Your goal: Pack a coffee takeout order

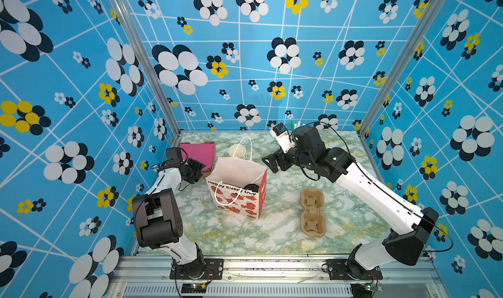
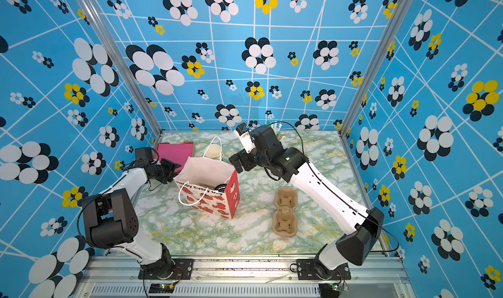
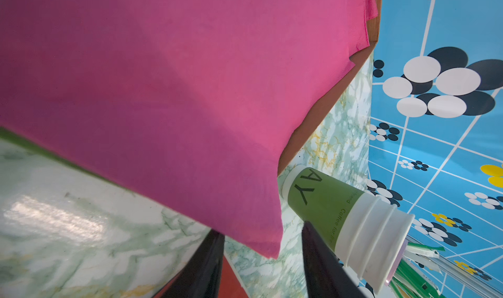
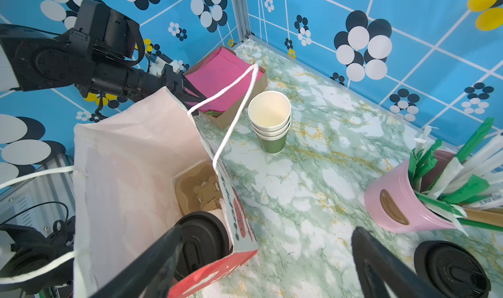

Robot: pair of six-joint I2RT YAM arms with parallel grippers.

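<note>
A stack of pink napkins [image 3: 199, 88] lies in a brown cardboard box [image 3: 327, 99] at the back left. One napkin corner hangs over the near edge, between the parted fingers of my left gripper; whether either finger touches it cannot be told. The red-and-white paper bag [image 1: 236, 185] stands upright beside that gripper, its back handle up and its front one hanging down. Inside the bag sit a cardboard carrier [image 4: 195, 187] and a black-lidded cup [image 4: 201, 243]. Open and empty, my right gripper hovers above the table to the bag's right.
Stacked green cups [image 4: 269, 120] stand behind the bag. A pink bucket of straws [image 4: 390, 198] and a black lid [image 4: 451, 270] are farther right. Another cup carrier [image 1: 313, 212] lies on the front right, with bare table around it.
</note>
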